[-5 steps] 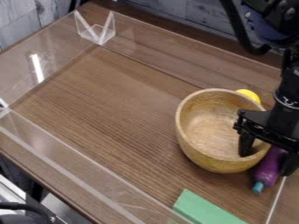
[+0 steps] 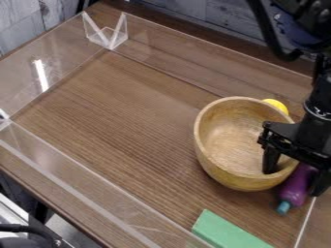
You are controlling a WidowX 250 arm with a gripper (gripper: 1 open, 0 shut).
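A tan wooden bowl sits right of the table's middle. My black gripper is at the bowl's right side, low over a purple object with a cyan tip that lies beside the bowl. The gripper partly covers the bowl's rim and the purple object; whether its fingers are open or shut is unclear.
A yellow object lies behind the bowl. A green block is at the front edge. A clear holder stands at the back left. The wooden table's left and middle are otherwise bare.
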